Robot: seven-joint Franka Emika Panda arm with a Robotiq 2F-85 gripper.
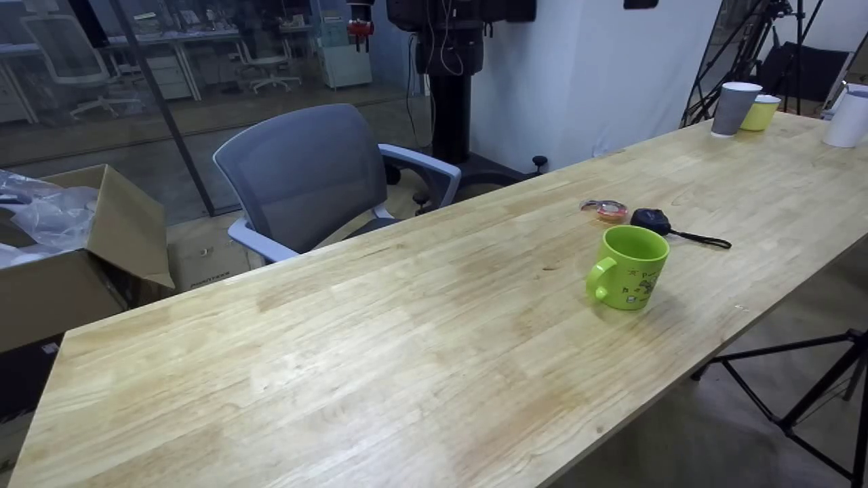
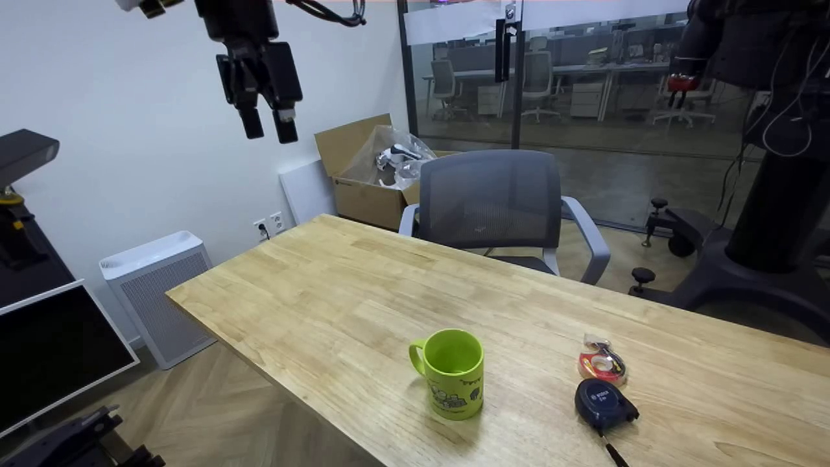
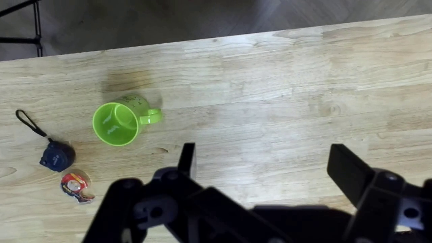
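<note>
A bright green mug (image 2: pixel 454 384) with printed drawings stands upright on the wooden table, its inside empty in the wrist view. Its handle points toward the table's bare end. My gripper (image 2: pixel 268 131) hangs high above the table, well clear of the mug. In the wrist view, my gripper has its fingers wide apart, with only bare wood seen between them; the mug (image 3: pixel 118 123) lies outside them, to the upper left. Exterior view 1 shows the same mug (image 1: pixel 628 268), with two small dark parts, probably fingertips, at the picture's top edge.
Near the mug lie a dark blue tape measure (image 2: pixel 603 404) with a black strap and a red tape dispenser (image 2: pixel 603 367). Farther off stand a grey cup (image 1: pixel 735 109), a yellow cup (image 1: pixel 759 114) and a white container (image 1: pixel 848 118). A chair (image 2: pixel 490 201) sits against one side. Much tabletop is free.
</note>
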